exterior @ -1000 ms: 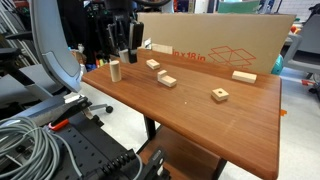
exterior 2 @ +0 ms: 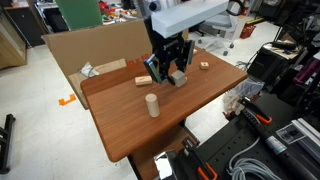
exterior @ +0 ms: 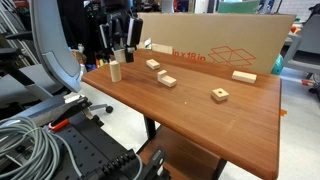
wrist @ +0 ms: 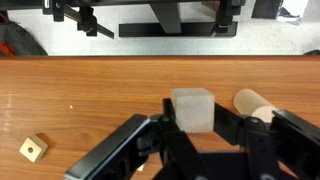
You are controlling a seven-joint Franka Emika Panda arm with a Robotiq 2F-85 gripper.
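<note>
A pale, blocky piece [wrist: 193, 110] sits between the fingertips in the wrist view, with my gripper shut on it. From the second exterior view, the gripper [exterior 2: 174, 77] and piece hang over the table. In the first exterior view the gripper [exterior: 120, 55] is above the table's left end, and the held piece is hard to make out. An upright wooden cylinder [exterior: 115, 71] stands close by; it also shows in the wrist view as a pale cylinder [wrist: 255, 103] right of the fingers.
Light wooden blocks lie apart on the table: one near the middle [exterior: 167, 80], one behind it [exterior: 152, 64], a square one [exterior: 219, 95] and one at the back [exterior: 244, 76]. A cardboard panel [exterior: 215, 40] stands along the back. The table's right front is clear.
</note>
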